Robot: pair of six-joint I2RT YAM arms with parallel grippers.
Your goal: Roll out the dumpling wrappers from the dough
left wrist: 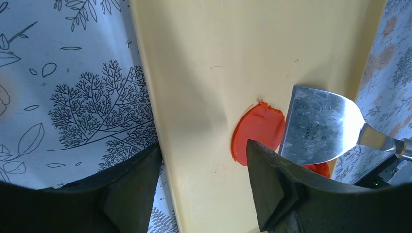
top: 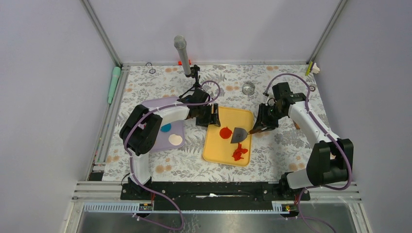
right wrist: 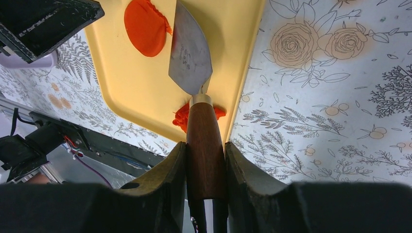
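Observation:
A yellow tray [top: 216, 150] holds a flattened red dough round [left wrist: 258, 130] and red scraps [top: 239, 151] near its front. My left gripper is open over the tray's left rim, with no object gripped. My right gripper is shut on the wooden handle [right wrist: 203, 131] of a metal spatula [right wrist: 189, 56]. The spatula's blade [left wrist: 318, 126] lies over the tray just right of the round, close to its edge.
A lilac tray [top: 172, 148] with discs is at left, partly under the left arm. A glass cup [top: 248, 88] and a microphone-like cylinder on a stand [top: 180, 48] are at the back. The patterned table right of the yellow tray holds a wooden cylinder, mostly hidden under the right arm.

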